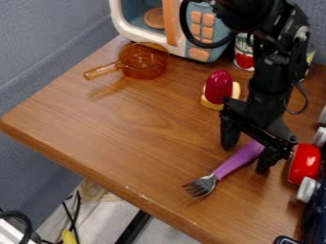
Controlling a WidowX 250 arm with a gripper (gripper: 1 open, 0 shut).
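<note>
My black gripper (249, 152) is low over the right part of the wooden table, its fingers on either side of the handle end of a fork (227, 168) with a purple handle and silver tines pointing to the lower left. Whether the fingers touch the handle or are closed on it, I cannot tell.
An orange pan (141, 60), a toy microwave (140, 19), a red object on a yellow piece (218, 88), and a can (245, 55) stand at the back. A red roller (303, 163) lies right of the gripper. The table's left half (90, 124) is clear except for the orange pan.
</note>
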